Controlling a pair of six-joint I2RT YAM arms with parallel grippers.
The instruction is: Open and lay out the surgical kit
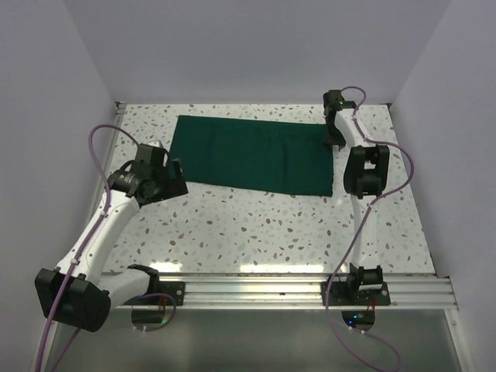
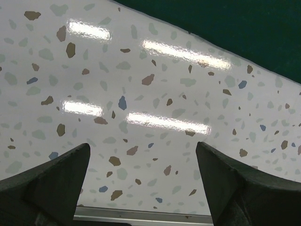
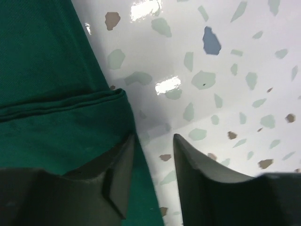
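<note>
A dark green cloth [image 1: 248,155] lies spread flat as a long rectangle across the back half of the table. At its right edge my right gripper [image 1: 332,146] is low over the cloth. In the right wrist view, the fingers of my right gripper stand part open across the edge of the green cloth [image 3: 56,136]: one over the fabric, the other over bare table. A folded layer ends in a corner just beyond them. My left gripper is wide open above bare table, nothing between its fingers, with the cloth's edge [image 2: 225,28] further off.
Bare speckled table [image 1: 248,232] stretches in front of the cloth. A metal rail [image 1: 248,287] runs along the front edge, and grey walls enclose the left, right and back. Purple cables [image 1: 408,167] loop beside both arms.
</note>
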